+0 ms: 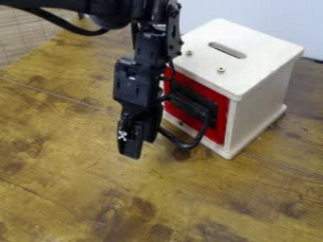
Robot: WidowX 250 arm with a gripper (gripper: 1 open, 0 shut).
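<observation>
My black gripper (136,132) hangs just above the wooden table, in front and to the left of a white wooden box (241,59). It points downward, open, with nothing visible held. The box has a red front face (217,121) with a dark panel, partly hidden behind my arm and a black loop handle. A slot and screws show on the box's top.
Bare wooden table (63,180) fills the left and foreground. A pale wall stands behind the box, and a woven light surface shows at the top left.
</observation>
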